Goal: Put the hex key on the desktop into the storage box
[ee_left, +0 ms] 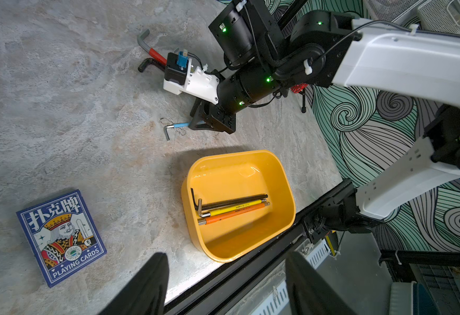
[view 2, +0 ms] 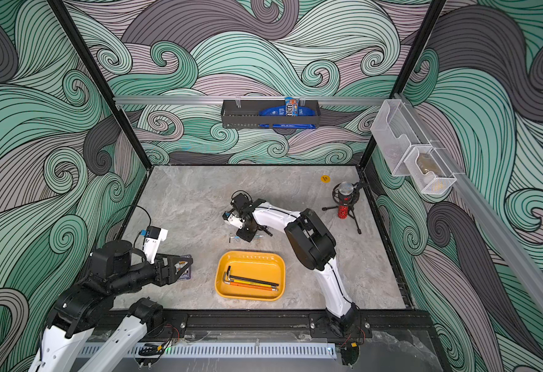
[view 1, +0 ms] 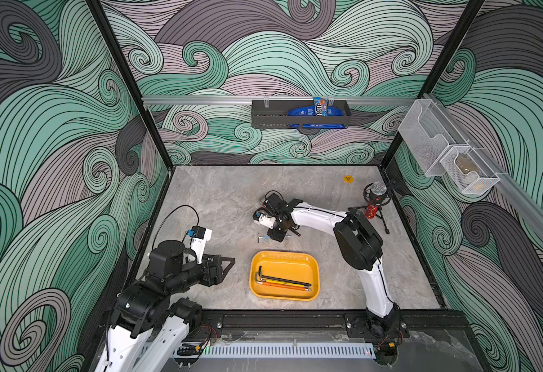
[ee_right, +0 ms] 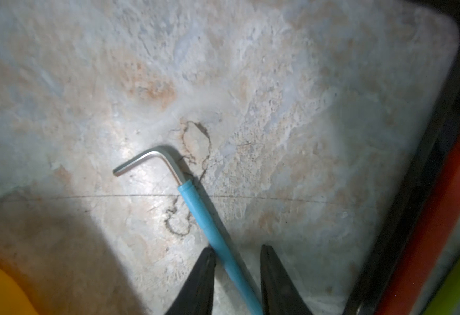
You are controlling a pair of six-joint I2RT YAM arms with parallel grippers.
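A blue-sleeved hex key with a bare bent silver end lies on the desktop; in the left wrist view that hex key point(ee_left: 180, 125) is partly covered by the right arm. My right gripper is over its sleeve, with one finger on each side and a visible gap between the tips. Whether the pads touch the sleeve is unclear. The yellow storage box point(view 1: 283, 257) stands just in front, holding a black, a yellow and an orange hex key. Well left of the box, my left gripper hangs open and empty.
Behind the right gripper lie a red hex key point(ee_left: 157, 56) and a black one point(ee_left: 148, 63), partly hidden by the arm. A card box point(ee_left: 61, 237) is under the left gripper's side. A microphone point(view 1: 375, 198) stands at the right. The back left desktop is clear.
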